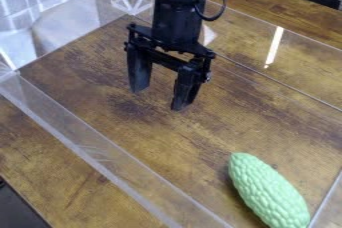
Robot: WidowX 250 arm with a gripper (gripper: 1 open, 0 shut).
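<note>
My black gripper (162, 84) hangs over the middle-back of the wooden surface, open, with its two fingers apart and nothing between them. A green, bumpy, elongated vegetable-like object (267, 189) lies at the lower right, well away from the gripper.
Clear plastic walls (94, 147) border the wooden work area (120, 122). A pale cloth or curtain (40, 2) is at the back left. Something light, partly hidden, sits behind the arm. The middle of the surface is bare.
</note>
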